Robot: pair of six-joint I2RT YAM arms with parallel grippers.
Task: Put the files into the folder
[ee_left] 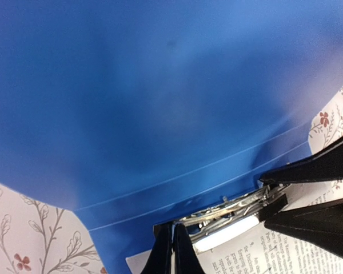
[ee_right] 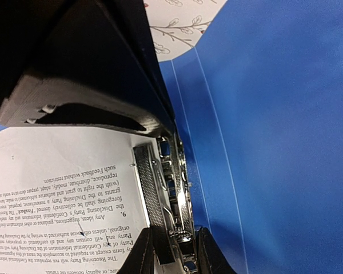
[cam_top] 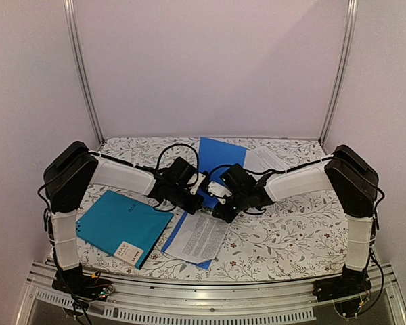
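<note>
An open blue folder (cam_top: 221, 150) lies mid-table, its metal clip (ee_right: 151, 205) along the spine over printed sheets (cam_top: 199, 237) on the near side. My left gripper (cam_top: 194, 206) is at the clip's left part; in the left wrist view its fingertips (ee_left: 177, 240) look closed at the clip, with nothing clearly between them. My right gripper (cam_top: 220, 213) is at the clip's other end; in the right wrist view its fingers are over the clip, and their exact opening is hard to tell.
A teal folder (cam_top: 125, 223) with a label lies at the left. More printed sheets (cam_top: 264, 157) lie at the back right. The patterned table (cam_top: 298, 244) is clear at the front right.
</note>
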